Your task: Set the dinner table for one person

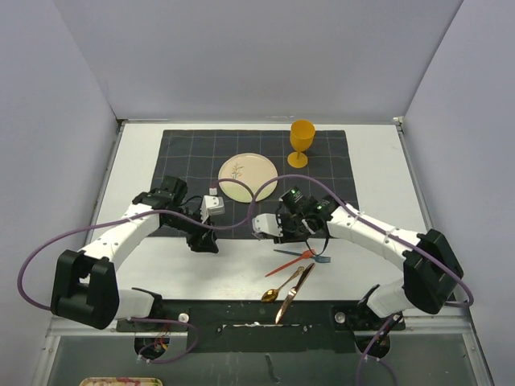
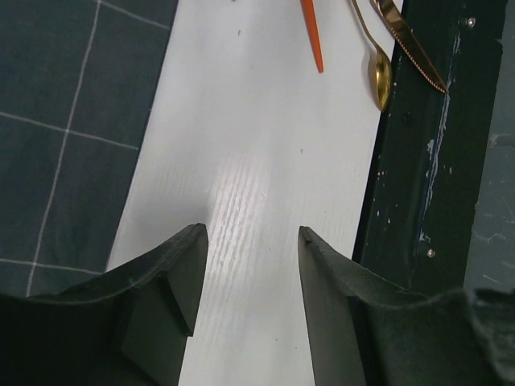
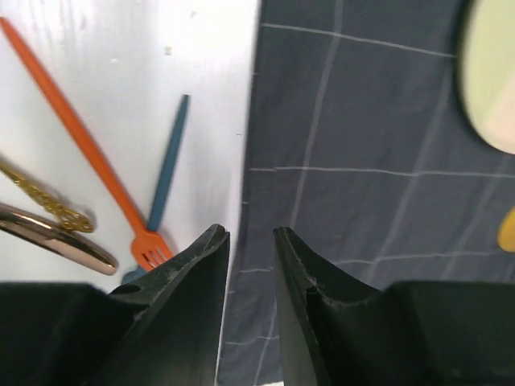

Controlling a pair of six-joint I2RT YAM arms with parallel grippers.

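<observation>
A cream plate (image 1: 248, 178) with a leaf print and an orange goblet (image 1: 302, 143) stand on the dark mat (image 1: 185, 153). In front of the mat lie an orange-red fork (image 3: 92, 153), a blue utensil (image 3: 169, 165), a gold spoon (image 1: 282, 286) and a shiny knife (image 1: 295, 294). The fork's tines reach close to the blue utensil's head, which my right fingers partly hide. My right gripper is above the mat's front edge, part open and empty. Over bare white table left of the cutlery, my left gripper is also part open, nothing between its fingers.
The knife extends over the dark front rail (image 2: 402, 185), and the spoon reaches its edge. White table (image 1: 185, 273) is clear at the front left, and the mat's left part is bare. Purple cables loop from both arms.
</observation>
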